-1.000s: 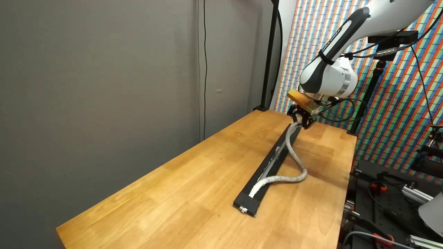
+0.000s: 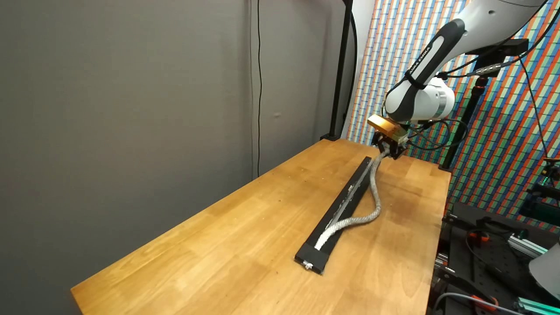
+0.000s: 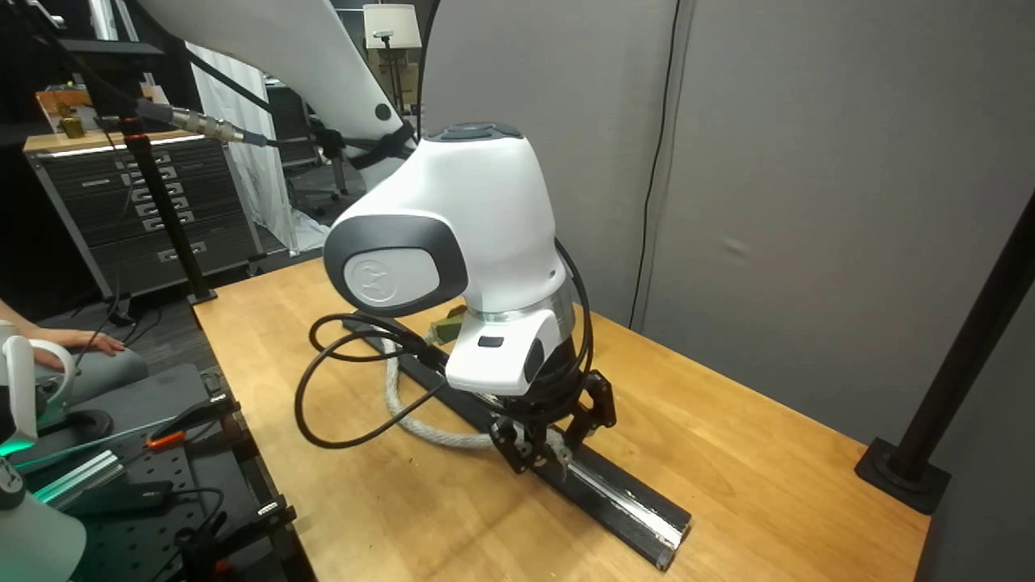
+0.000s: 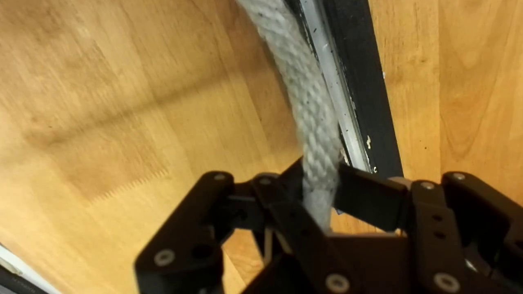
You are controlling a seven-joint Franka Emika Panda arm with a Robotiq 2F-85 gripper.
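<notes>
A grey-white braided rope (image 2: 376, 195) runs from the near end of a black grooved bar (image 2: 336, 207), bows out to the right over the table and rises to my gripper (image 2: 388, 149) above the bar's far end. In the wrist view the gripper is shut on the rope (image 4: 309, 98), close to the rope's end. Beside the rope there, the bar (image 4: 363, 88) shows its pale metal groove, with no rope in that stretch. In exterior view 2, my gripper (image 3: 555, 441) hangs over the bar (image 3: 621, 504); the rope loops behind it.
The wooden table (image 2: 210, 252) is bare to the left of the bar. Black posts (image 2: 341, 73) stand at the far corners. A dark cart with tools (image 2: 498, 252) sits off the table's right edge. Loose cables (image 3: 325, 388) hang from the arm.
The gripper has moved a little to the right with the rope's end. The rope's loop has drawn in, bowing less to the right. The bar has stayed in place.
</notes>
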